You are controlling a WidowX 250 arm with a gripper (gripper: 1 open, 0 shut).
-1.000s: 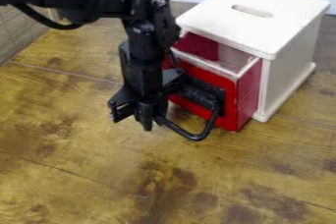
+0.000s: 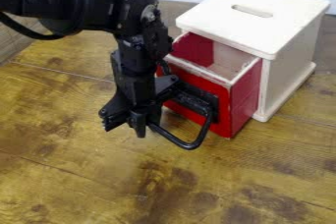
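Observation:
A small white cabinet [image 2: 282, 41] with a slot in its top stands at the back right, its red drawer [image 2: 242, 100] pulled out toward the front. The black robot gripper [image 2: 138, 120] hangs low over the wooden floor just left of the drawer's front, at the drawer's black U-shaped handle, which sticks out from the red front. Whether its fingers are open or shut is hard to tell against the dark body; no object shows clearly between them.
The wooden floor [image 2: 79, 169] is clear at the left and in the foreground. A pale wall and a board edge lie at the back.
The gripper has shifted slightly to the left and toward the front, together with the drawer's front. The cabinet looks unmoved, but the drawer has come out a little further.

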